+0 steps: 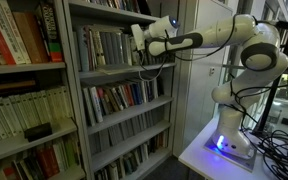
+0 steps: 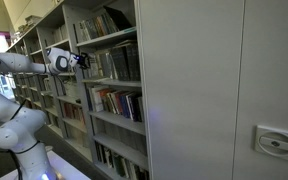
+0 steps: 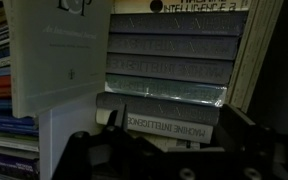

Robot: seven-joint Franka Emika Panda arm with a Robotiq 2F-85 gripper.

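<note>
My gripper (image 1: 139, 40) is at the upper shelf of the grey bookcase, in front of its books. In the wrist view the fingers are spread wide and the gripper stands open, with nothing seen held. Beyond it are several dark grey volumes (image 3: 172, 67), a greenish one (image 3: 164, 89) and a pale "Machine Intelligence" book (image 3: 164, 125). A grey-green book (image 3: 59, 55) shows its front cover at the left, jutting nearer the camera than those spines. In exterior view 2 the gripper (image 2: 82, 61) is small, and its contact with books cannot be told.
Grey uprights (image 1: 76, 90) and shelf boards (image 1: 119, 117) frame the space around the arm. More books (image 1: 26, 110) fill the left bookcase. The robot base stands on a white table (image 1: 209, 160). A plain pale wall (image 2: 194, 90) lies right of the shelves.
</note>
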